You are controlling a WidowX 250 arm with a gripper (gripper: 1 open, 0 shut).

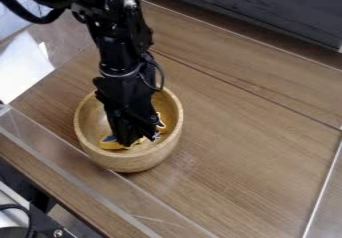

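A light wooden bowl (147,158) sits on the wooden table near its left side. My black gripper (131,132) reaches down inside the bowl, over a yellow object with dark blue markings (111,143). The fingertips are mostly hidden against that object; it appears to be between them, though the grip is hard to see.
The wooden table (254,132) is clear to the right of the bowl. A grey wall runs along the back. Clear strips cross the left front and right side, and a white patch lies at the left.
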